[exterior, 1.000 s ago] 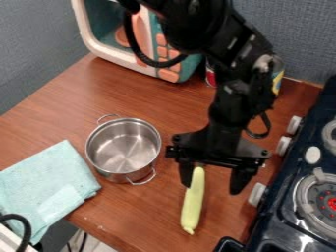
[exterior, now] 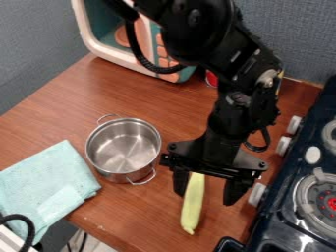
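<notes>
A pale yellow-green, elongated vegetable point(exterior: 192, 212) lies on the wooden counter, its upper end under my gripper point(exterior: 205, 185). The gripper is black and points down, its two fingers standing apart over that upper end, one to its left and the other further right. Whether anything touches it, I cannot tell.
A steel pot point(exterior: 122, 148) sits left of the gripper, a light blue cloth point(exterior: 39, 187) at the lower left. A stove point(exterior: 308, 197) with knobs fills the right edge. A toy microwave point(exterior: 112, 25) and a partly hidden red can point(exterior: 211, 77) stand at the back.
The arm and gripper have shifted slightly over the last second, with the fingers now a little lower and more to the left. The objects on the counter look unmoved.
</notes>
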